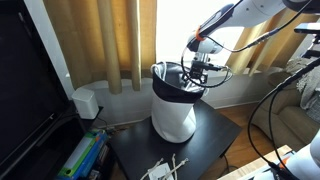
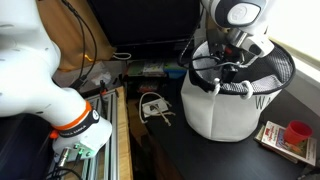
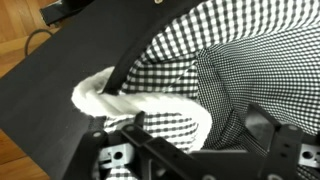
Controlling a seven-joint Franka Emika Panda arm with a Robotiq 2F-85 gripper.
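Note:
A tall white basket with a dark upper band stands on the dark table; in exterior view 2 its white side and open top face the camera. The wrist view looks down on its checkered lining. A white rope handle crosses near the left finger; whether they touch I cannot tell. My gripper is open, its fingers well apart, with lining visible between them. From outside, the gripper is at the basket's mouth, its fingertips partly hidden by the rim and arm.
A red cup stands on a stack of books beside the basket. White cable-like pieces lie at the table's front. Curtains hang close behind. Bare dark tabletop lies in front of the basket.

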